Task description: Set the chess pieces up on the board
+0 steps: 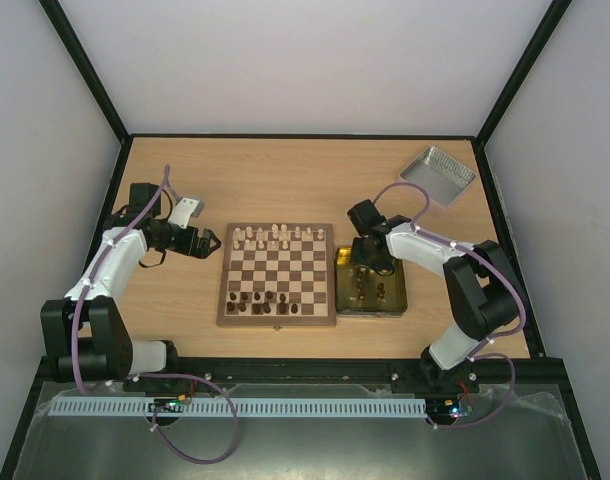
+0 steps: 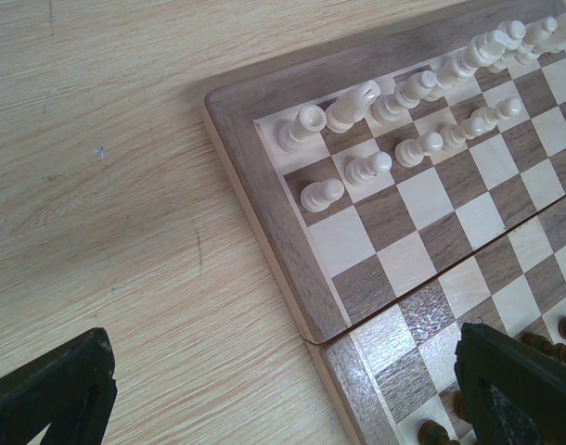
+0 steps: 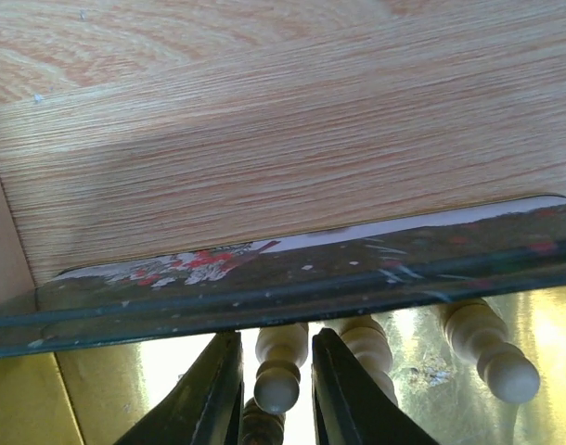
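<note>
The wooden chessboard [image 1: 279, 274] lies mid-table. White pieces [image 2: 419, 88] line its far side, with several pawns [image 2: 368, 168] in front; dark pieces [image 1: 269, 300] stand along the near side. Off the board's left edge, my left gripper [image 1: 213, 243] is open and empty. Over the far end of the golden tray [image 1: 397, 310], my right gripper is shut on a white pawn [image 3: 277, 387], its round head showing between the fingers. Two more white pieces, one a pawn [image 3: 508, 373], lie to the right in that wrist view. Dark pieces [image 1: 361, 285] lie in the tray.
The tray's dark far wall [image 3: 292, 273] rises close beyond the right fingers. A grey perforated basket [image 1: 438, 176] sits at the back right. Bare table [image 1: 275, 185] extends behind the board.
</note>
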